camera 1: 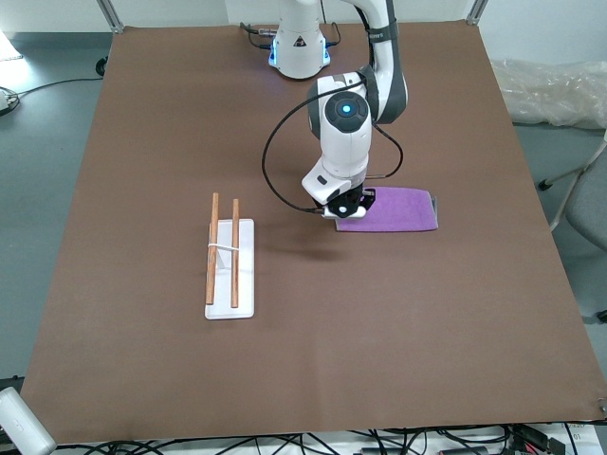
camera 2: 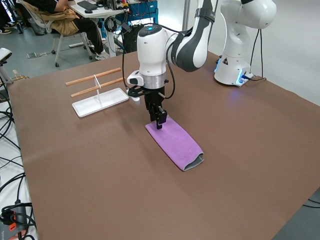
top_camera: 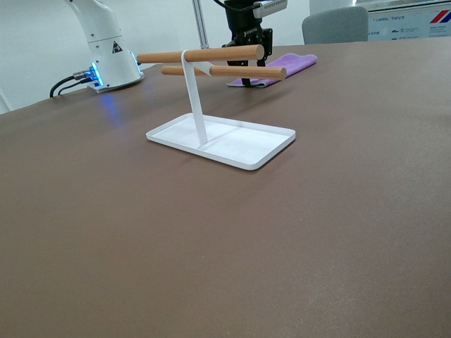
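A purple cloth (camera 1: 398,213) with grey underside lies flat on the brown table. The arm's black gripper (camera 2: 159,120) is down at the cloth's end nearest the white rack, its tips at or just over the fabric; I cannot tell if it is open or shut. The white rack (camera 1: 245,284) with two wooden bars (camera 2: 93,77) stands apart from the cloth, to its left in the left view.
The arm's white base (camera 1: 299,52) with cables is at the back of the brown table (camera 1: 313,332). The table's front is clear. A grey chair (top_camera: 335,27) stands beyond the edge.
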